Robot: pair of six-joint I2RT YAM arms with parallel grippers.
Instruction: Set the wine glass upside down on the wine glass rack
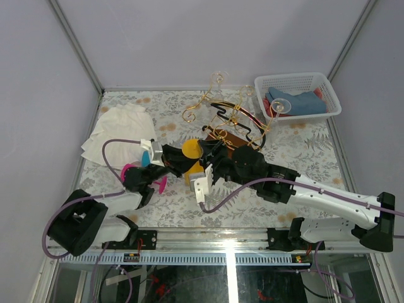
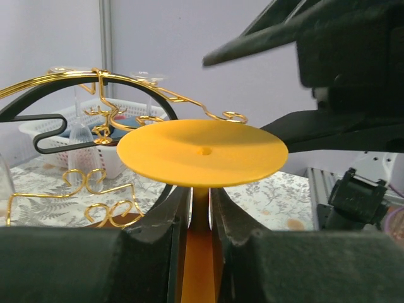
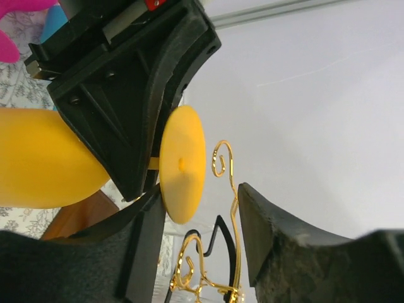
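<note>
The yellow wine glass hangs upside down, its round foot (image 2: pixel 202 151) uppermost and its bowl (image 3: pixel 44 158) below. My left gripper is shut on the stem just under the foot. Close by, my right gripper has its fingers apart; the foot's edge overlaps one finger in the right wrist view, and whether they touch I cannot tell. No glass part is clamped between those fingers. The gold and black wine glass rack (image 1: pixel 237 120) stands behind and to the right of the glass, partly covered by the right arm in the top view.
Clear glasses hang on the rack, one at its right end (image 1: pixel 281 106). A white basket (image 1: pixel 297 81) with cloths sits at the back right. A white cloth (image 1: pixel 120 132) lies at left, and pink and blue items (image 1: pixel 162 184) are by the left arm.
</note>
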